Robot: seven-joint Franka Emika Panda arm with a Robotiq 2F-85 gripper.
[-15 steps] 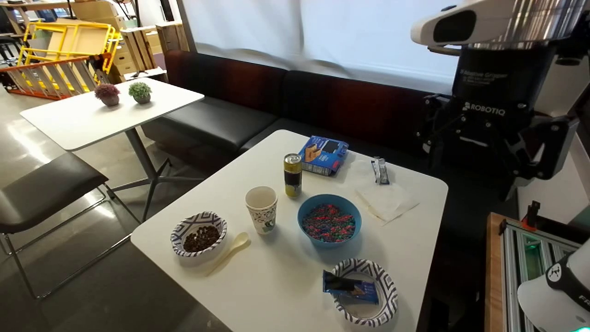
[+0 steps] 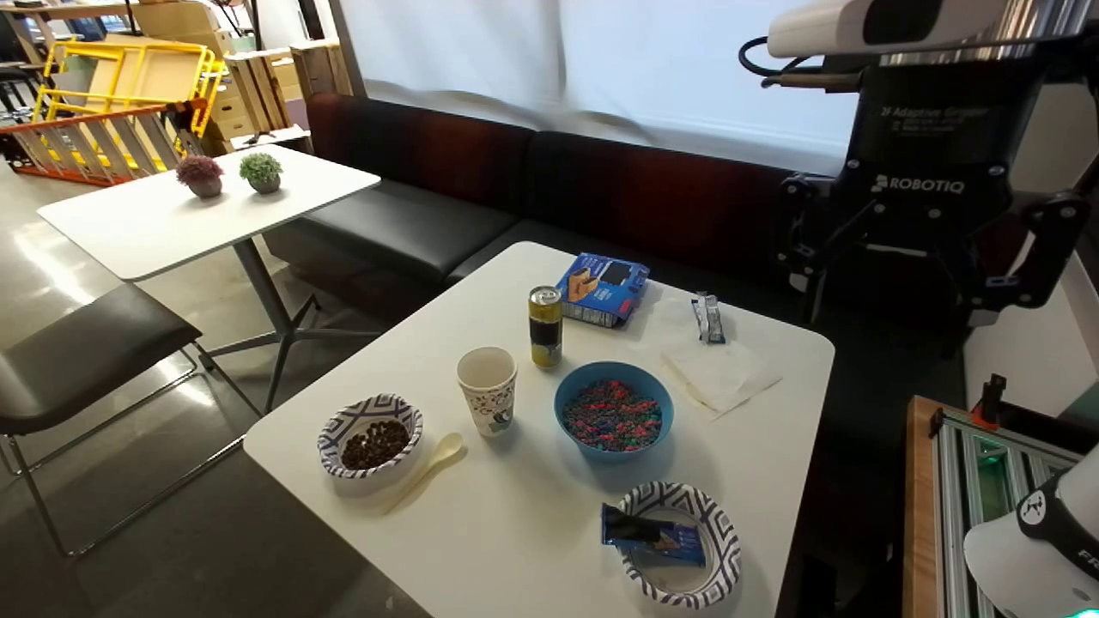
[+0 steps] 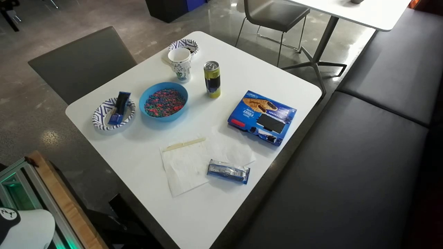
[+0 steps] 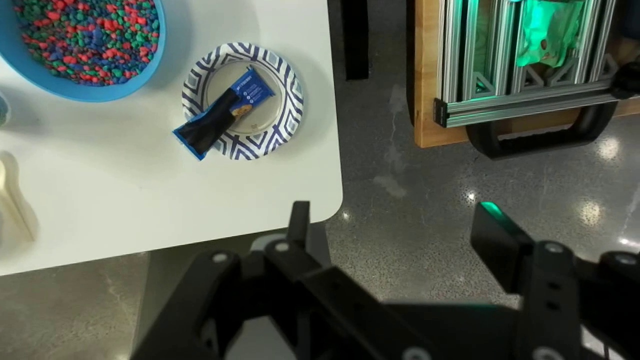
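My gripper hangs above and beyond the right side of the table, clear of everything on it. Its fingers stand wide apart in the wrist view, and only floor shows in the gap of the gripper. A blue-and-black wrapped bar rests across a patterned paper bowl, one end jutting over the rim. Nearby is a blue bowl of multicoloured bits. A second wrapped bar lies on white napkins, close to a blue snack box.
A yellow can, a paper cup, a pale spoon and a paper bowl with brown bits occupy the left half of the table. A metal-framed bench stands across a floor gap.
My gripper has shifted slightly up and to the right in exterior view 1, and it has turned a little. The things on the table look unmoved.
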